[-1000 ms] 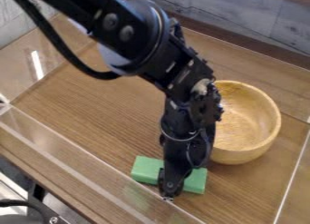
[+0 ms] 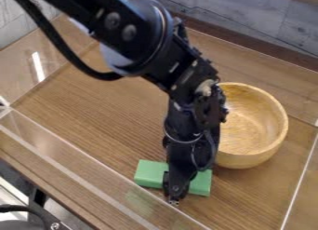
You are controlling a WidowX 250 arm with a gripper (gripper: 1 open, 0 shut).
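My black gripper point(image 2: 177, 185) reaches down from the top of the camera view onto a green block point(image 2: 152, 174) near the front edge of the wooden table, its fingers shut on the block. The block lies on the table, partly hidden behind the fingers. Just right and behind stands a wooden bowl point(image 2: 256, 122), partly covered by the arm.
The wooden table point(image 2: 87, 113) has free room to the left of the block and a narrow strip right of it. A clear panel edge runs along the front left. A grey wall point(image 2: 267, 24) stands at the back.
The arm and gripper have shifted very slightly; the block and bowl look the same.
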